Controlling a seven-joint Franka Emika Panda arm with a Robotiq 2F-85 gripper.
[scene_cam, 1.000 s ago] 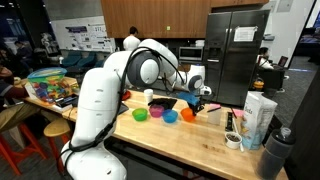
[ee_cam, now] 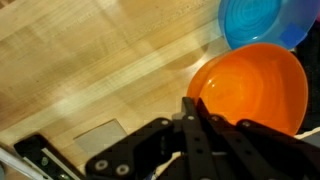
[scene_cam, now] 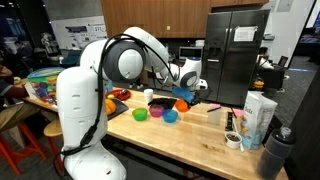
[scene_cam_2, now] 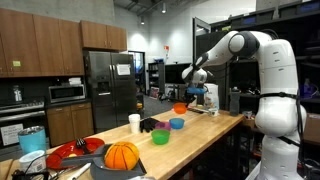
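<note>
An orange bowl fills the right of the wrist view, its near rim pinched by my gripper, which is shut. In exterior view 1 the orange bowl hangs under my gripper, seemingly above the wooden table. A blue bowl shows beyond it in the wrist view, partly covered by the orange one. From the side, the orange bowl appears just above and behind the blue bowl.
Green and pink bowls stand left of the blue one. A white cup and an orange basketball are farther along. At the table's right are a bag and a dark canister. The front middle is clear.
My gripper and the orange bowl have moved up and to the left in exterior view 1, toward the blue bowl. The other bowls have stayed put.
</note>
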